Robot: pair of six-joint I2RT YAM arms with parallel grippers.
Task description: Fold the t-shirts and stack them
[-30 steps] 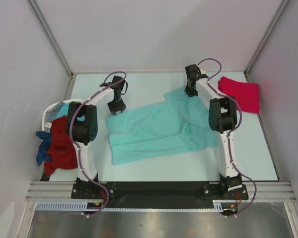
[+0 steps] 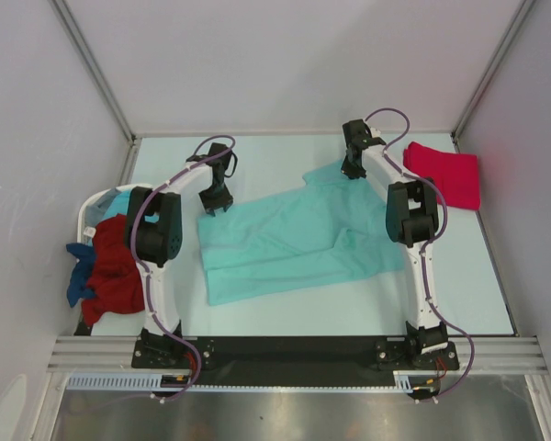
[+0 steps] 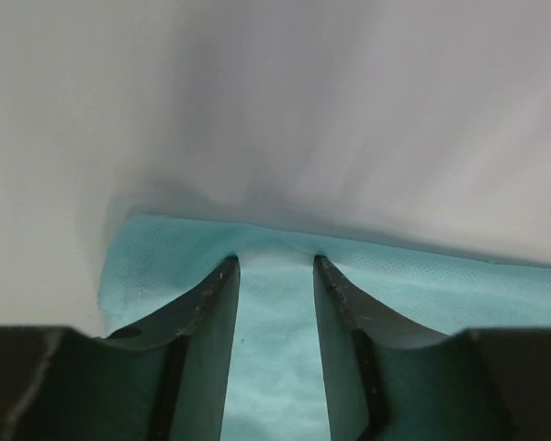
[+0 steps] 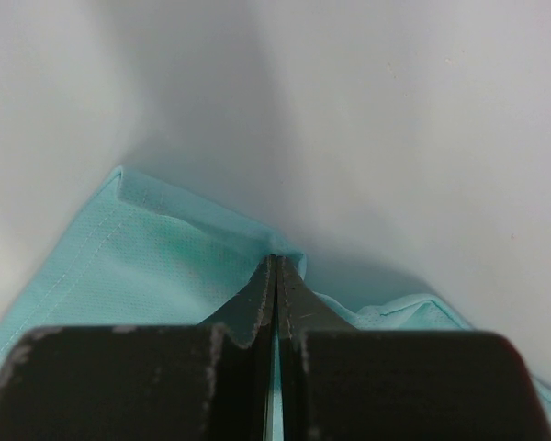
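Observation:
A turquoise t-shirt (image 2: 285, 239) lies spread across the middle of the white table. My left gripper (image 2: 216, 207) is at its upper left edge, part open, with fingertips (image 3: 225, 271) just at the hemmed edge (image 3: 477, 289); whether cloth is between them is unclear. My right gripper (image 2: 354, 173) is shut at the upper right part of the shirt, its tips meeting at a fold (image 4: 193, 230); I cannot tell whether any cloth is pinched there.
A white basket (image 2: 92, 211) of red, blue and turquoise clothes stands at the left. A folded red cloth (image 2: 445, 179) lies at the back right. Bare table shows behind and in front of the shirt.
My left gripper has moved very slightly down onto the shirt's edge in the top view. The right gripper and the shirt look unchanged.

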